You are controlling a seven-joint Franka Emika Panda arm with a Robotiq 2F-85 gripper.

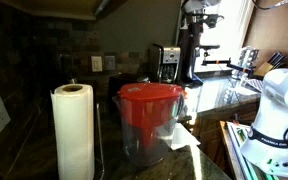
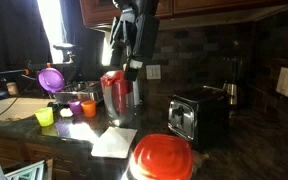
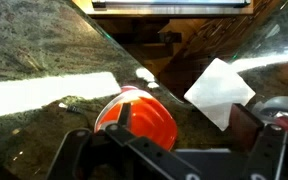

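A clear container with a red lid [image 1: 149, 92] stands on the dark counter, to the right of the paper towel roll [image 1: 74, 130]. The exterior view from the other side shows the red lid [image 2: 164, 157] at the bottom, in front of the toaster [image 2: 197, 116]. Above the counter hangs my gripper, pointing down, its fingers wide apart and nothing between them. In the wrist view the red lid [image 3: 149, 122] is below and partly hidden by my left finger. A white sheet [image 3: 220, 92] lies flat on the counter, beyond the gap and apart from my fingers.
A red and silver appliance [image 2: 117, 100] stands by the backsplash, with colored cups [image 2: 89, 108] to its left. The wrist view shows a drawer front edge [image 3: 174, 10] at the top. Bare counter [image 3: 44, 60] lies left of the lid.
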